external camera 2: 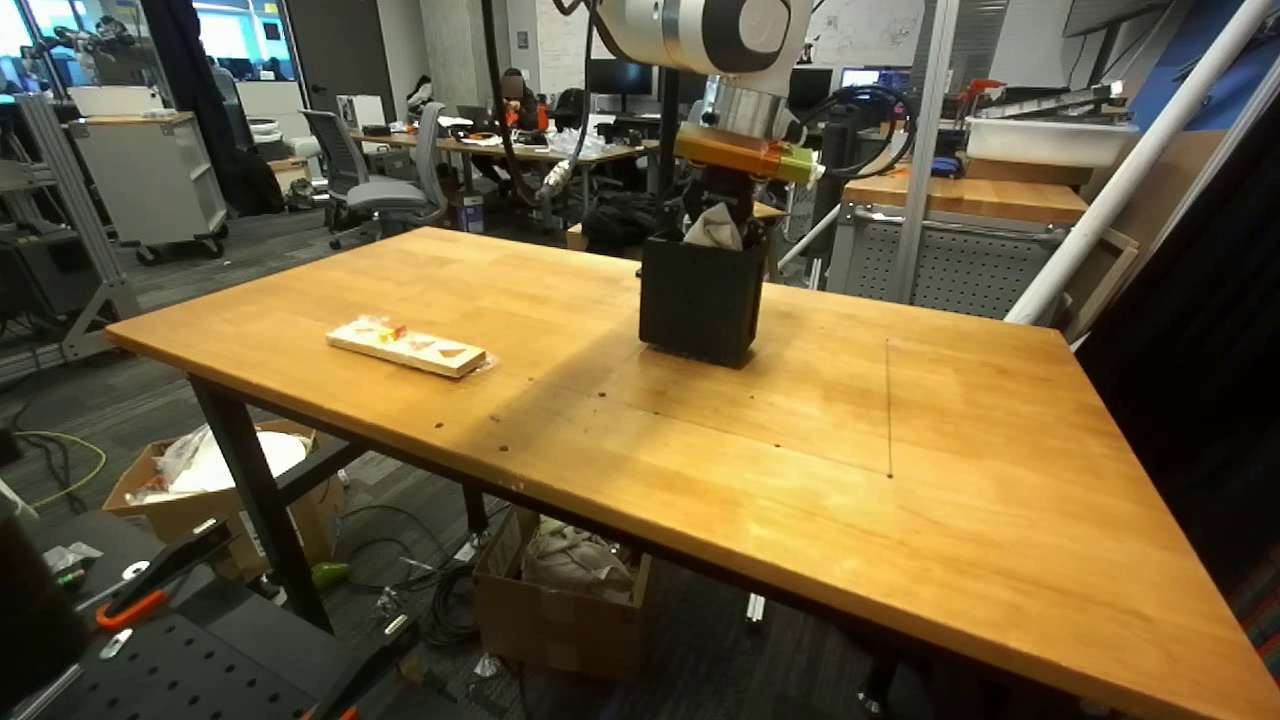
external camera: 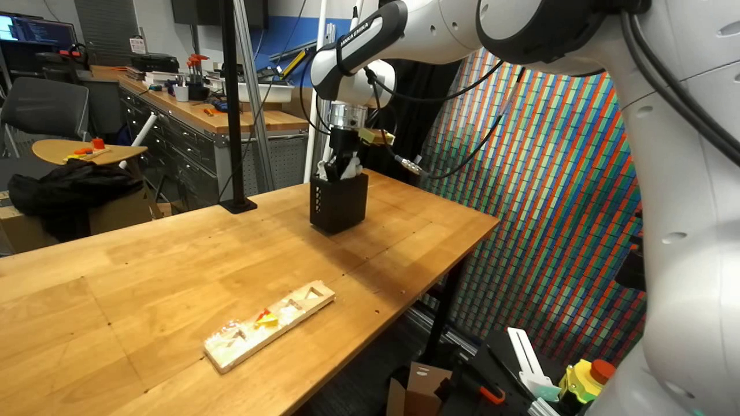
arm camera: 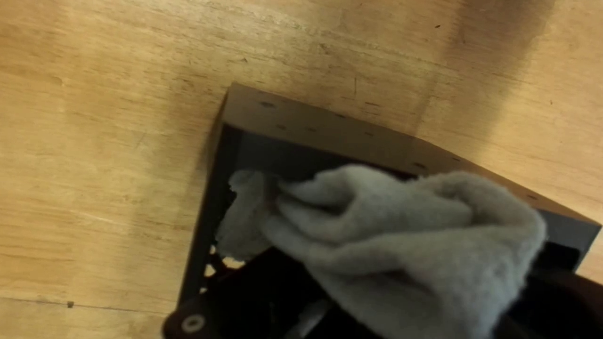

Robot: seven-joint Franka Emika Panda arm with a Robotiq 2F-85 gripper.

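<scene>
A black open-topped box [external camera: 340, 205] with perforated sides stands upright on the wooden table, towards its far end. Bunched inside it is a pale grey cloth [arm camera: 407, 226], whose folds rise above the rim in the wrist view. My gripper [external camera: 339, 169] points down into the box opening and looks shut on the cloth. The fingertips are hidden by folds and box walls, so whether they also pinch part of the box cannot be told. In exterior view 2 the cloth [external camera 2: 716, 228] shows over the rim of the box [external camera 2: 699, 300].
A wooden block with cut-out shapes [external camera: 270, 326], with small red and yellow pieces on it, lies near the table's edge. A black post [external camera: 237, 205] is fixed at the opposite edge. Most of the table [external camera 2: 960, 480] is bare.
</scene>
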